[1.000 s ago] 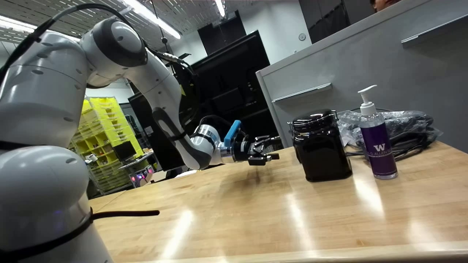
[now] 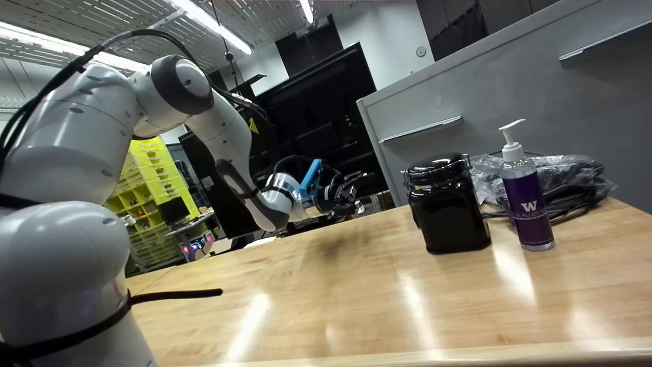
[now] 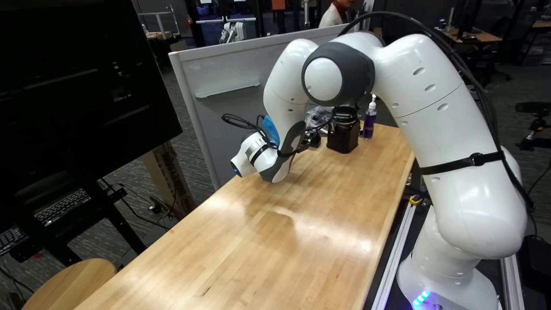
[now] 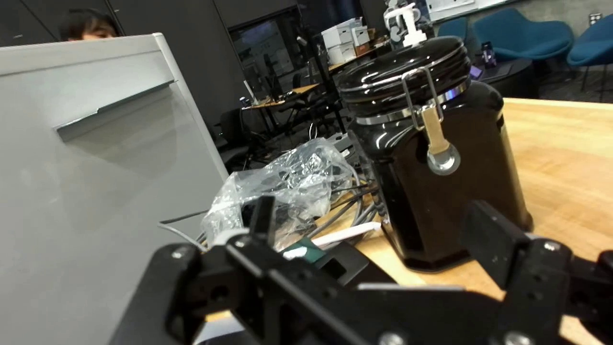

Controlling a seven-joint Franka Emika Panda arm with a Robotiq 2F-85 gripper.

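My gripper (image 2: 354, 194) hangs above the wooden table, left of a glossy black square jar (image 2: 449, 211) and apart from it in exterior view 1. Its fingers stand wide apart in the wrist view, one finger pad (image 4: 263, 221) at left and the other at right, with nothing held; the gripper is open. The jar (image 4: 442, 178) stands upright beyond the fingers, its lid on and a wire clasp facing me. A clear pump bottle (image 2: 528, 189) with a purple label stands upright beside the jar. In exterior view 2 the arm hides most of the gripper.
Cables and a crumpled clear plastic bag (image 4: 287, 178) lie behind the jar. A grey partition (image 2: 519, 104) borders the table's far side. The wide front and middle of the wooden table (image 3: 310, 217) are clear.
The gripper has drawn back to the left, away from the jar, and its tilt has changed with the fingers now higher. Jar and bottle have stayed put. A head above the partition is gone from exterior view 1.
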